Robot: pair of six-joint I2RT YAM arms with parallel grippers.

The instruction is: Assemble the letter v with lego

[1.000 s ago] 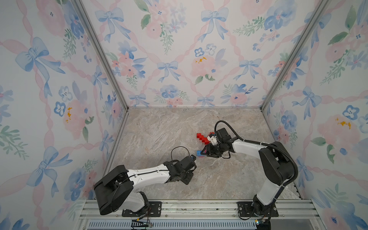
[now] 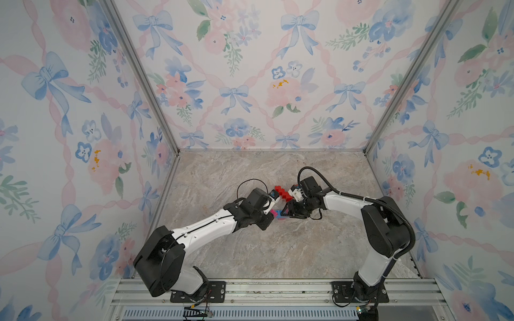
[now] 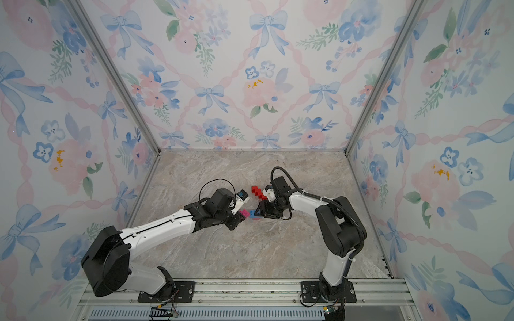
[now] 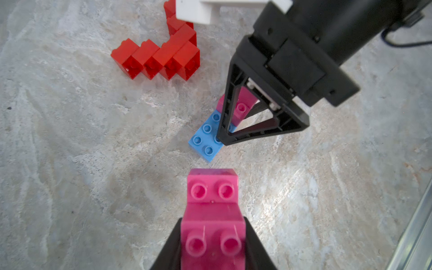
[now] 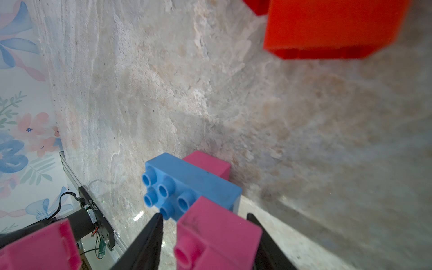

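My left gripper (image 2: 272,213) is shut on a pink brick piece (image 4: 212,210), held above the marble floor just short of a blue brick (image 4: 202,144). A pink brick (image 5: 216,225) sits on the blue brick, and another pink piece (image 5: 209,163) shows beside or beneath the blue. My right gripper (image 3: 259,211) is over this stack, its black fingers either side of the upper pink brick; whether they touch it I cannot tell.
A cluster of red bricks (image 4: 155,58) lies on the floor behind the blue and pink stack, close to the right gripper. The floor to the left and front is clear.
My left arm has moved forward and up toward the middle, bringing its pink piece near the stack. The right arm is nearly still.
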